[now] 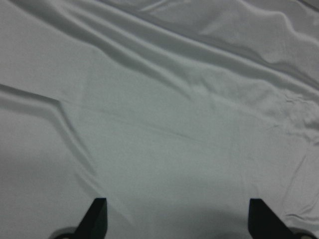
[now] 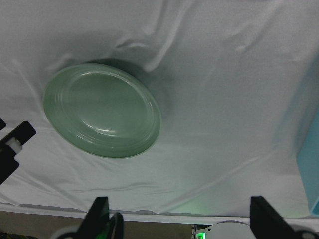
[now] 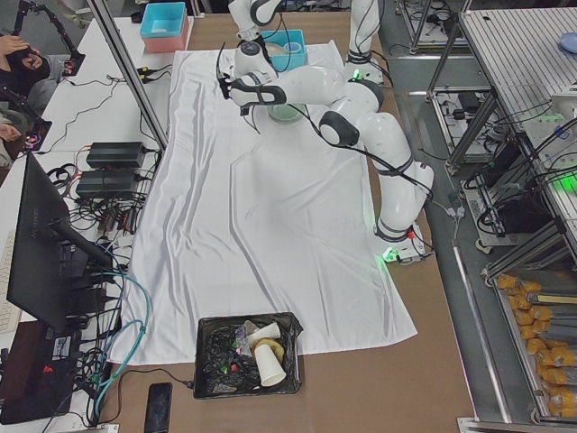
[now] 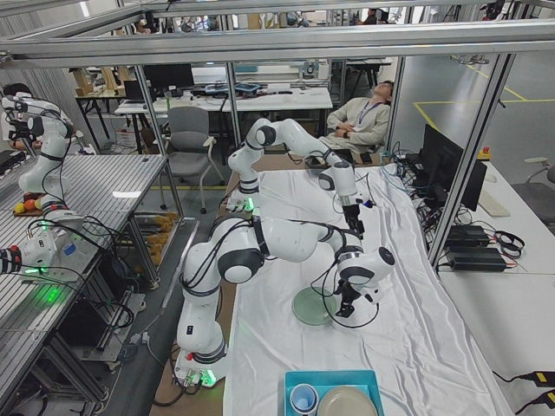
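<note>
A green plate [image 2: 102, 112] lies on the white cloth, also visible in the right camera view [image 4: 309, 308]. My left gripper is open over bare cloth, nothing between its fingers. My right gripper stands open above the cloth near the plate, also empty. My left gripper's dark fingers show at the left edge of the right wrist view.
A blue bin [image 4: 295, 378] with a cup [image 4: 303, 398] and a beige plate [image 4: 345, 403] stands at the cloth's end. At the other end is a black tray [image 3: 221, 379] holding white cups and other items. The middle of the cloth is clear.
</note>
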